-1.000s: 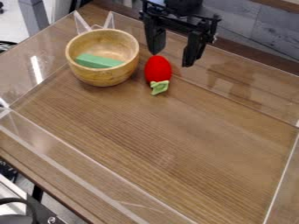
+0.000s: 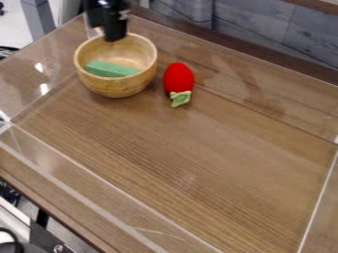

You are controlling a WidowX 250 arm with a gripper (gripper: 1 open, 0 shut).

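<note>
My gripper [image 2: 107, 20] is at the top left, dark and blurred, above the back of a light wooden bowl [image 2: 117, 84]. A green block [image 2: 111, 69] lies inside the bowl. Right of the bowl is a red object [image 2: 180, 79] with a pale green leafy end, on the wooden table [image 2: 211, 168].
The front and right of the table are clear. A dark edge or ledge [image 2: 297, 20] runs along the back right. Cables lie off the table at the left.
The arm has swept left and up, from above the red object and right side of the table to behind the bowl. The bowl, block and red object look unmoved.
</note>
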